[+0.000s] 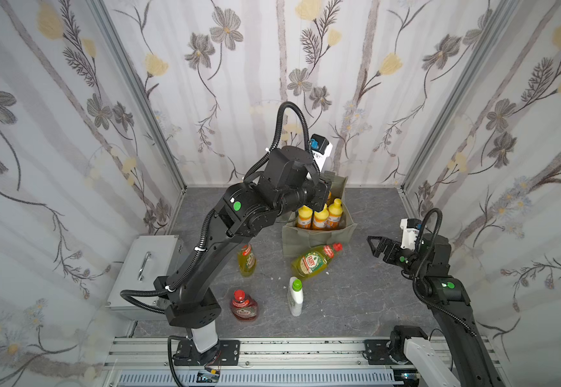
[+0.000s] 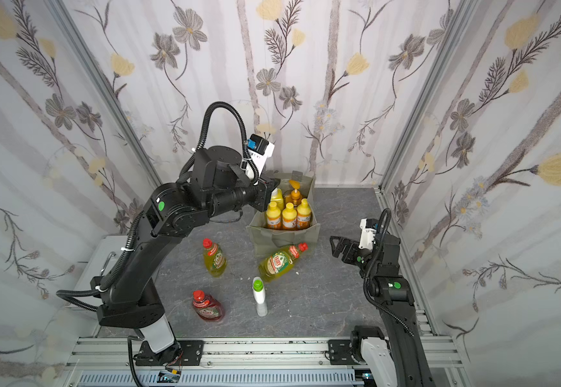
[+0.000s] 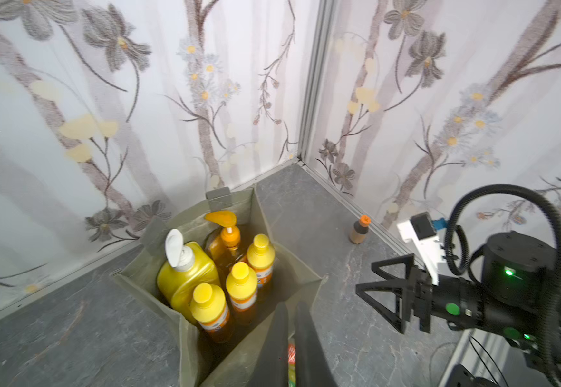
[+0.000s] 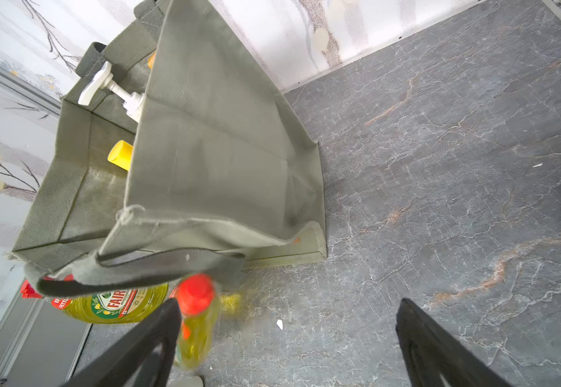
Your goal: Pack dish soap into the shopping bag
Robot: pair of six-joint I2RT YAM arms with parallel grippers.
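Note:
The olive shopping bag (image 1: 312, 238) stands at the back centre, holding several bottles, including yellow-capped ones (image 2: 288, 218). A large green Fairy dish soap (image 1: 312, 261) lies in front of it; an upright one (image 2: 214, 258) stands left, and a red one (image 2: 208, 308) near the front. My left gripper is raised above the bag, shut, with nothing clear between its fingers. My right gripper stands open right of the bag, low over the table.
A white green-capped bottle (image 1: 295, 298) stands at the front centre, a metal box (image 1: 132, 271) at the left. A small orange-capped bottle (image 3: 359, 230) stands back right. The table's right side is fairly clear.

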